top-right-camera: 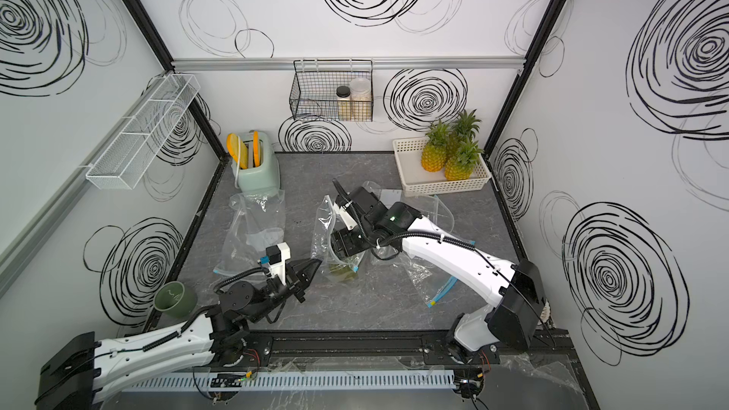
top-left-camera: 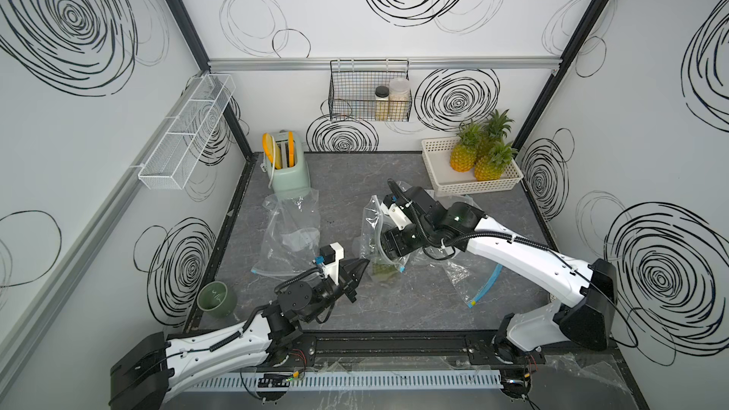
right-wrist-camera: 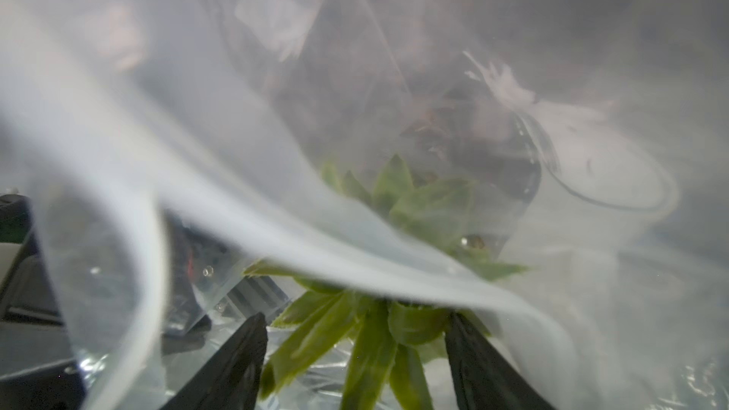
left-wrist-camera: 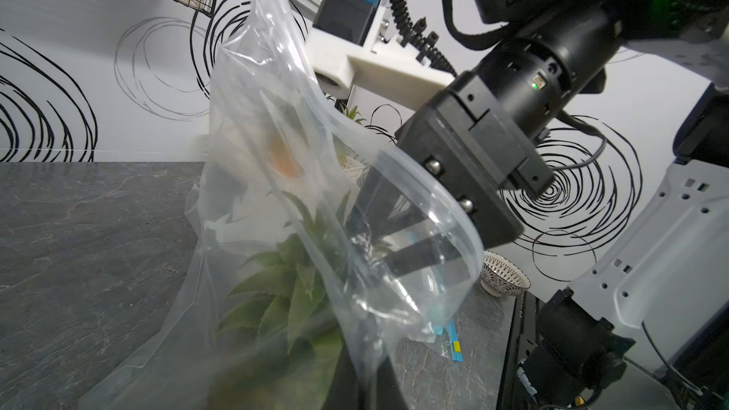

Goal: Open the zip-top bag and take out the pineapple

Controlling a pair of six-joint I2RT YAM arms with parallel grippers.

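A clear zip bag (top-left-camera: 372,224) with a pineapple (left-wrist-camera: 292,281) inside stands mid-table, its top spread in a loop. My left gripper is shut at the bag's edge in the left wrist view; whether plastic is pinched between the fingers is unclear. My right gripper reaches into the bag's mouth, open, its fingers on either side of the green leaves (right-wrist-camera: 368,341). The pineapple's body is mostly hidden by plastic and the right arm.
A tray (top-left-camera: 444,182) of pineapples stands at back right. Empty bags (top-left-camera: 284,231) lie left and right. A green toaster-like holder (top-left-camera: 292,178) is at back left, a green cup (top-left-camera: 216,300) at front left. The back middle table is fairly clear.
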